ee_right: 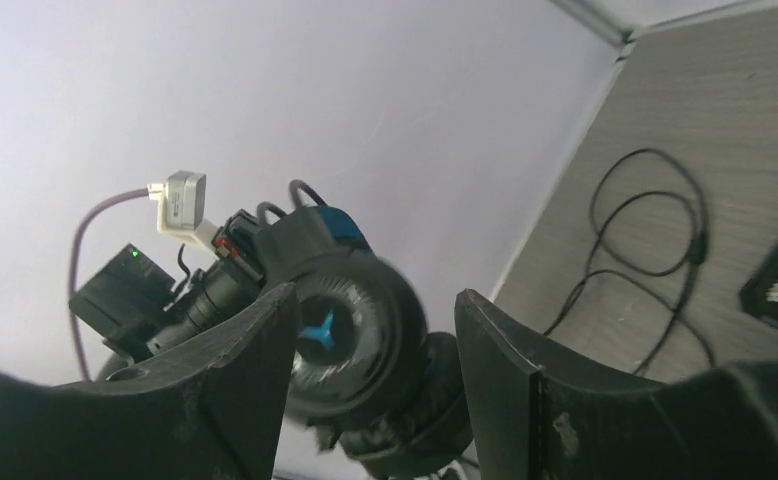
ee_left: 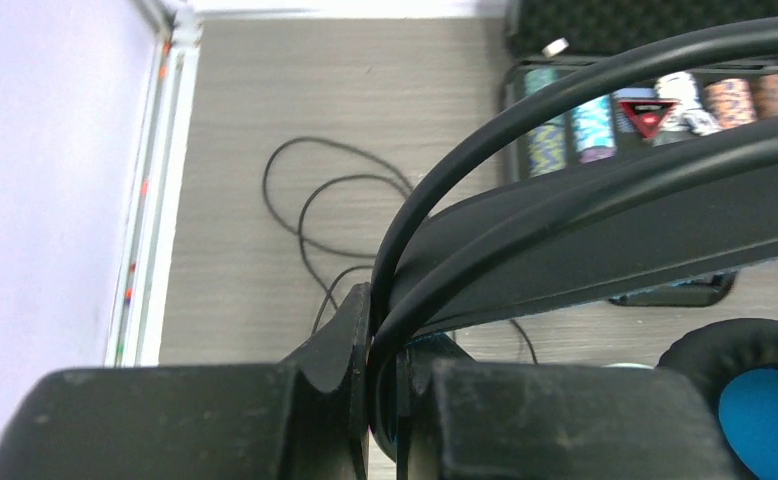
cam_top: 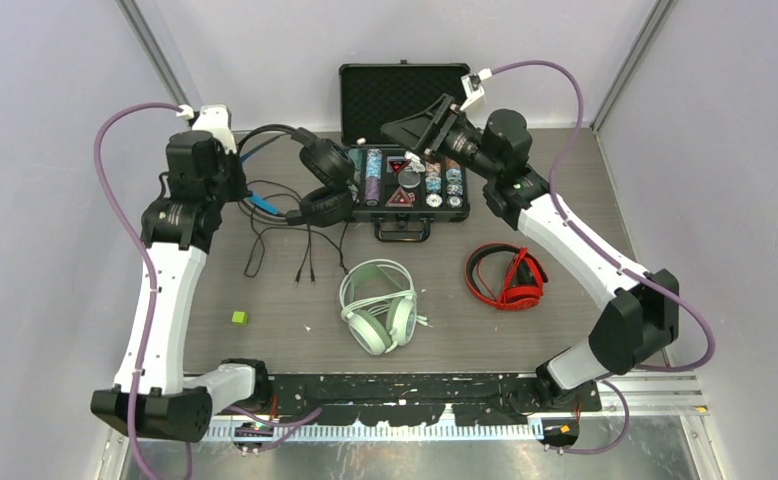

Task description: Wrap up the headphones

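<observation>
Black headphones [cam_top: 325, 160] with blue lining hang from my left gripper [cam_top: 237, 165] at the upper left, held by the headband [ee_left: 615, 230], which fills much of the left wrist view; the gripper is shut on it. Their thin black cable [cam_top: 260, 240] lies looped on the table. My right gripper [cam_top: 410, 130] is up over the open case, apart from the headphones, its fingers parted with nothing between them; in the right wrist view the headphones lie beyond it.
An open case [cam_top: 400, 215] of chips stands at the back. White headphones [cam_top: 370, 330] lie at front centre, red ones [cam_top: 520, 295] at right, and a green cube [cam_top: 239, 317] at left. The left front table is mostly clear.
</observation>
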